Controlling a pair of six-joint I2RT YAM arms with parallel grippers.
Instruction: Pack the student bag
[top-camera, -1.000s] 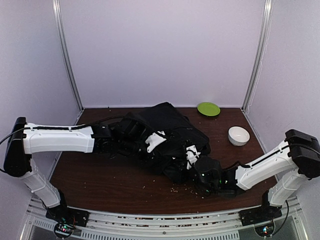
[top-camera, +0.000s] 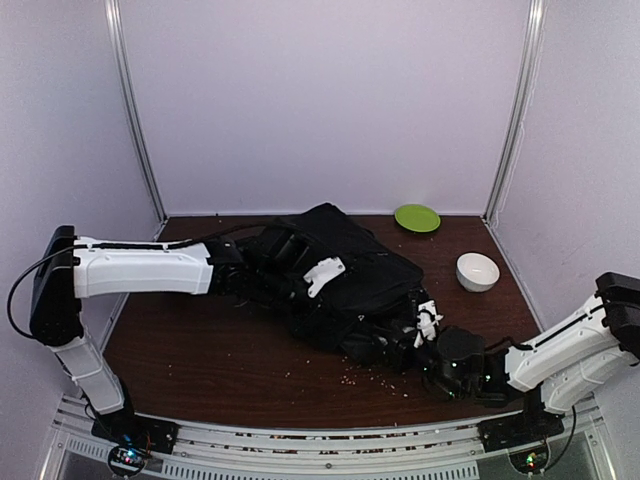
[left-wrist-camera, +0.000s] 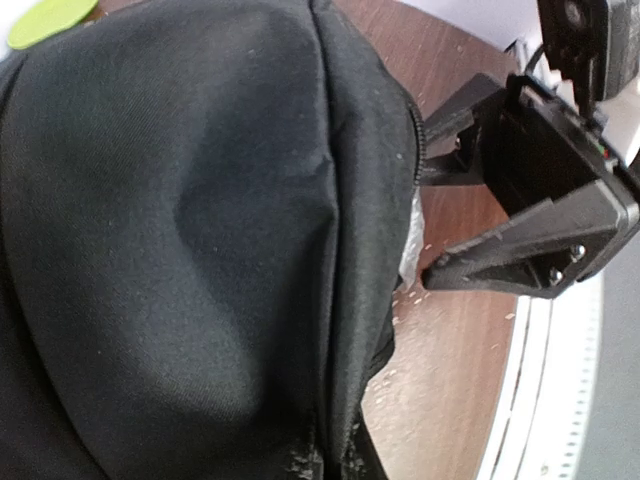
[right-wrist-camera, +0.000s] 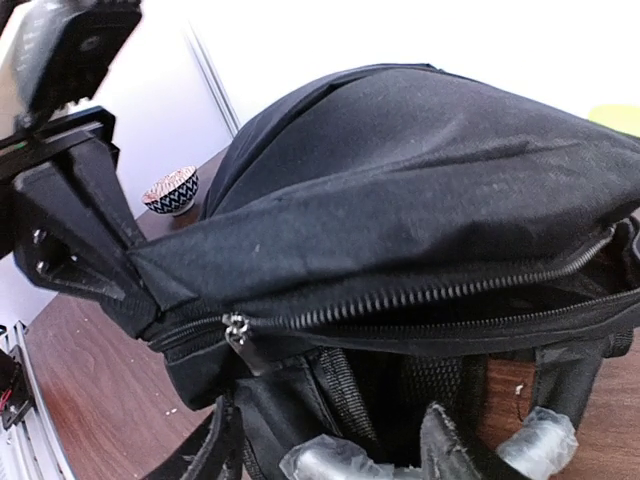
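Note:
A black bag (top-camera: 350, 255) lies slumped over the middle of the table. Its open zipper (right-wrist-camera: 440, 300) runs across the right wrist view, with the metal pull (right-wrist-camera: 240, 335) near the left end. My left gripper is shut on the cloth beside that zipper end, where its fingers (right-wrist-camera: 110, 265) pinch the bag's corner. Below the zipper, my right gripper stands part open, fingers apart, no bag cloth clamped. Clear plastic (right-wrist-camera: 335, 462) shows between and in front of those fingers; more plastic (right-wrist-camera: 545, 440) wraps a strap end. The bag's inside is mostly hidden.
At the back right lies a green plate (top-camera: 417, 218), with a white bowl (top-camera: 477, 272) in front of it near the right edge. Small crumbs (top-camera: 350, 380) are scattered in front of the bag. The table's front left is clear.
My right gripper has moved to the right along the bag's front. The left arm has shifted slightly right and the bag's right side has moved a little with it. Plate and bowl are unmoved.

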